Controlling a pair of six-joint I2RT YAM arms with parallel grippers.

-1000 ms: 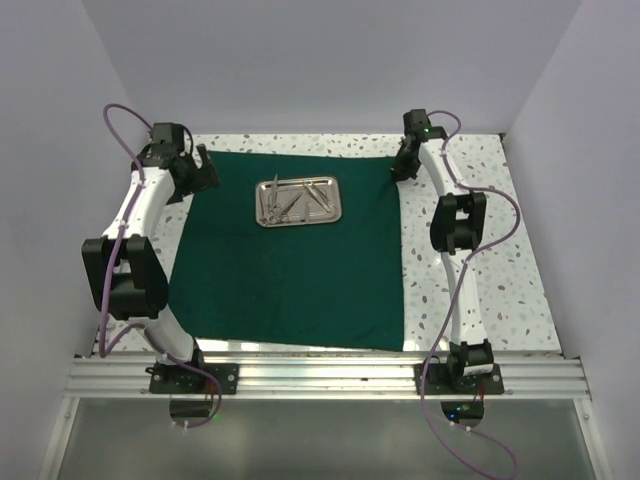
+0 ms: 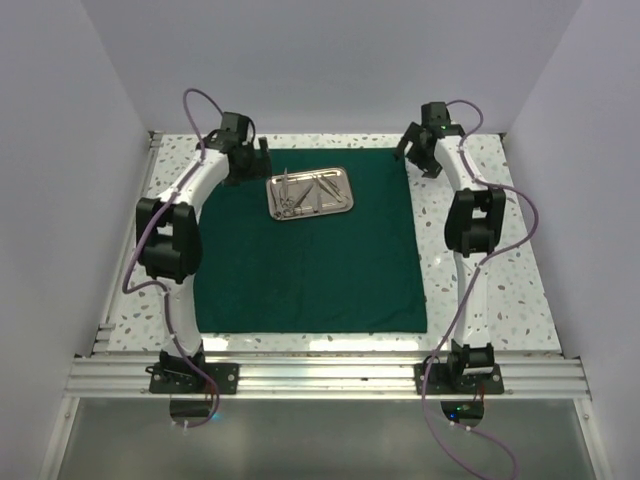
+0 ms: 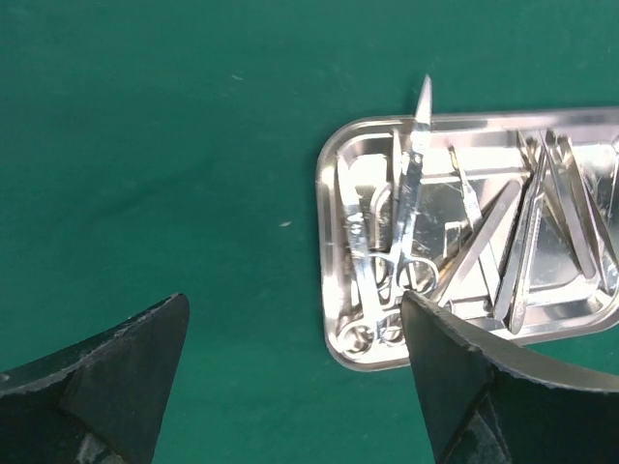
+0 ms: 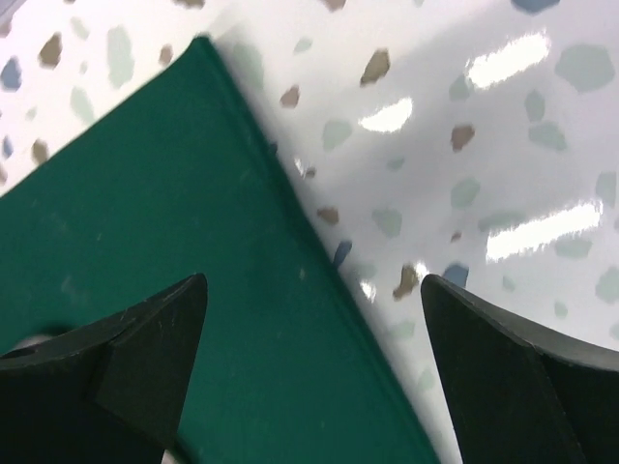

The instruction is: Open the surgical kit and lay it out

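A green drape (image 2: 310,270) lies spread almost flat and square on the table. Towards its back edge sits a shiny metal tray (image 2: 345,205) full of surgical instruments. In the left wrist view, scissors (image 3: 411,184) jut over the tray's far rim, and several tweezers and slim handles lie to their right. My left gripper is open above the drape just left of the tray, its right finger overlapping the tray's corner in view. Over the drape's back right corner, my right gripper stands open, with no cloth between its fingers.
Speckled tabletop (image 2: 480,270) shows bare to the right of the drape, with a narrow strip at the left and back. The drape's front half is clear. Grey walls (image 2: 330,65) enclose the back and sides.
The drape and tray shifted right and slightly back, and the drape straightened. My right gripper went from shut at the corner to open. My left gripper has moved right towards the tray.
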